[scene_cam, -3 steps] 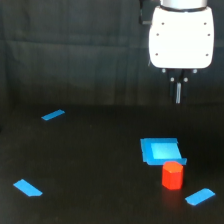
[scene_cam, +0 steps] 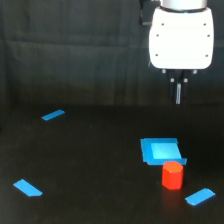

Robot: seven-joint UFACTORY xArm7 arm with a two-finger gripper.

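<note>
An orange-red block (scene_cam: 172, 176) with angular sides stands on the black surface at the lower right. Just behind it, touching or nearly so in this view, lies a flat blue square (scene_cam: 163, 151) with a paler blue middle. High above the square hangs the white arm, and below it my gripper (scene_cam: 179, 99) points down. Its fingers look close together, but they are too small and dark to tell how the fingers stand. No object shows at its tip.
Strips of blue tape lie on the surface: one at the back left (scene_cam: 53, 115), one at the front left (scene_cam: 27, 188) and one at the front right (scene_cam: 200, 197). The middle and left are otherwise bare. A dark curtain (scene_cam: 80, 60) closes off the back.
</note>
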